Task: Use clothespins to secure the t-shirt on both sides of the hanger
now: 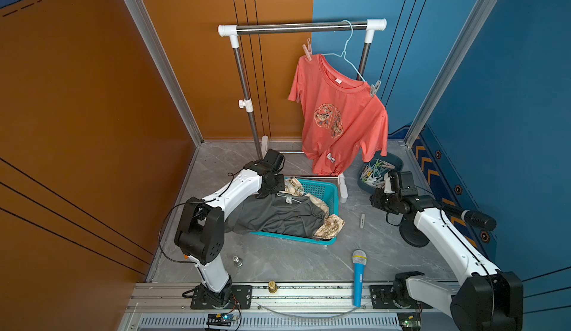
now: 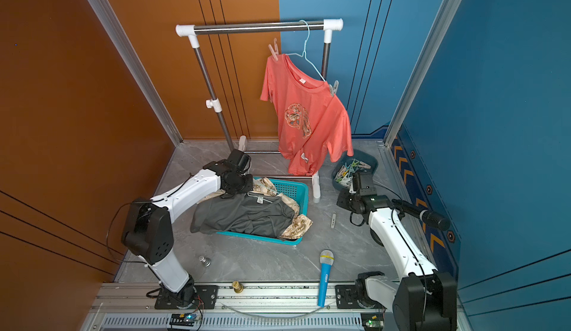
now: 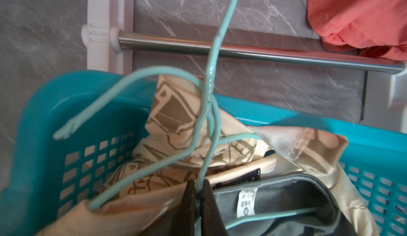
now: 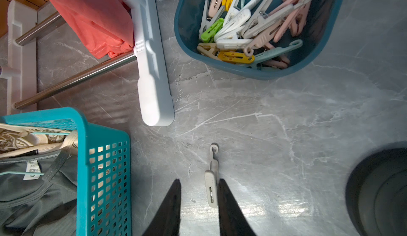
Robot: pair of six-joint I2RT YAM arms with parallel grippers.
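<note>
A red t-shirt (image 1: 337, 111) hangs on a light blue hanger (image 1: 348, 48) from the rack, with a pink clothespin (image 1: 307, 50) at its left shoulder and a grey one (image 1: 374, 90) at its right. My left gripper is low over the basket, shut, at a light blue hanger among the clothes; whether it grips the wire is unclear. My right gripper is part open above a loose grey clothespin (image 4: 211, 187) on the floor, nothing visibly between its fingers.
A bin of clothespins (image 4: 254, 72) stands right of the rack's foot. The turquoise basket (image 2: 300, 191) holds dark and patterned clothes. A blue microphone (image 1: 358, 277) lies at the front. A black round object (image 4: 368, 185) is on the right.
</note>
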